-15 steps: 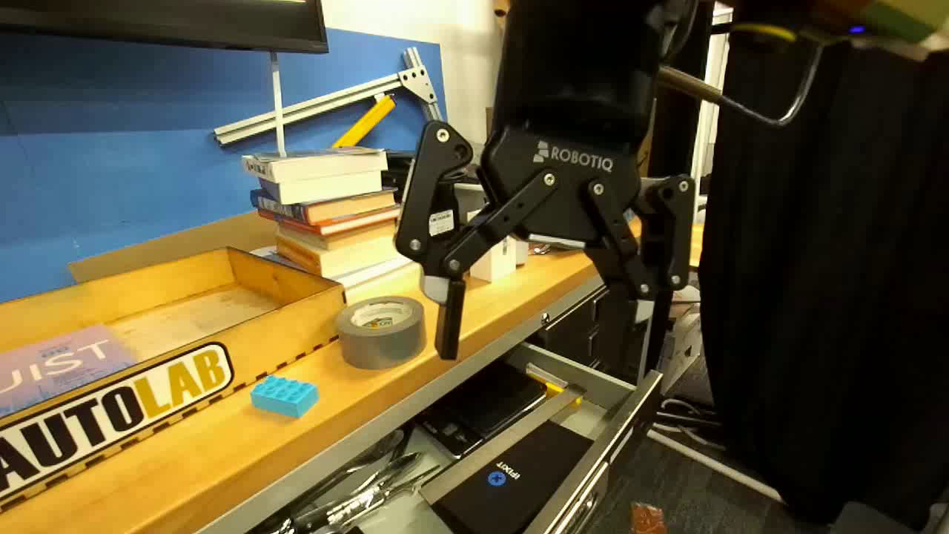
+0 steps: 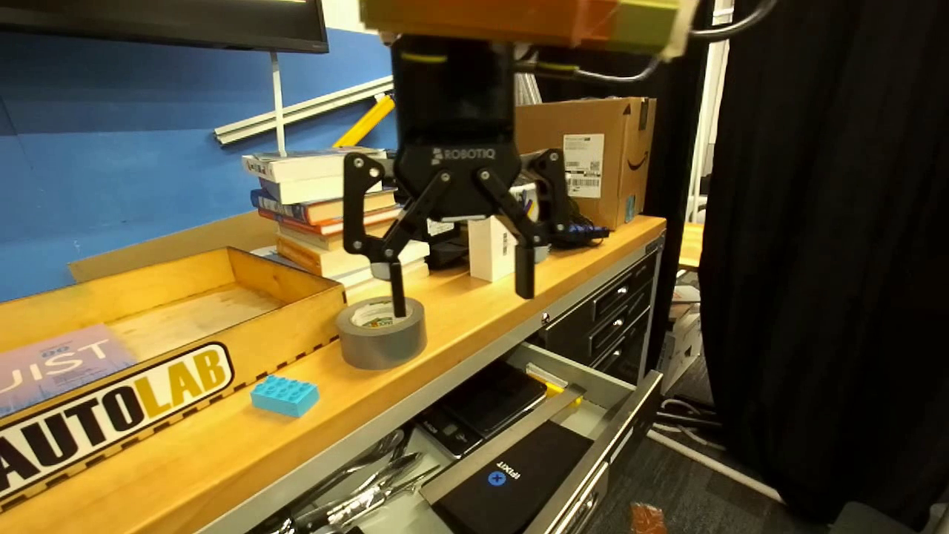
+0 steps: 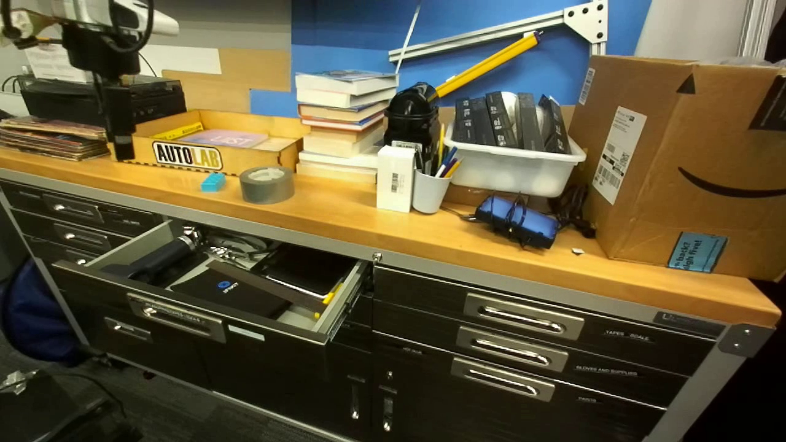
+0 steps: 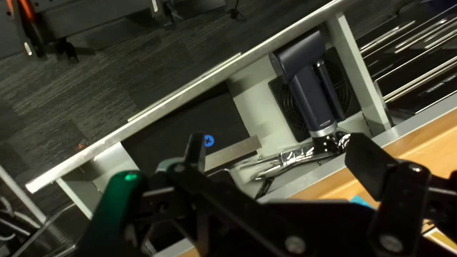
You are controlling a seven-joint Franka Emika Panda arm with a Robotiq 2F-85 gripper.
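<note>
My gripper [image 2: 462,298] hangs open above the workbench's front edge, its fingers wide apart and nothing between them. In the wrist view the gripper is over the pulled-out drawer [image 4: 205,81]. A blue toy brick [image 2: 285,395] lies on the benchtop in front of the wooden tray; in the wrist view only a sliver of the brick [image 4: 361,201] shows behind the gripper. To its right stands a grey tape roll [image 2: 382,343], partly covered by one finger in exterior view 1. The drawer holds a black iFixit case [image 3: 226,288], a dark handheld tool [image 4: 311,94] and metal tools [image 4: 291,159].
The AUTOLAB wooden tray [image 3: 287,140] sits behind the brick. A book stack [image 3: 342,121], white box [image 3: 395,179], pen cup [image 3: 429,193] and large carton [image 3: 678,162] line the bench. Bare benchtop [image 3: 331,202] lies right of the tape.
In exterior view 1, my open gripper has moved left and away from the camera, appearing smaller. The brick, tape and drawer have stayed in place.
</note>
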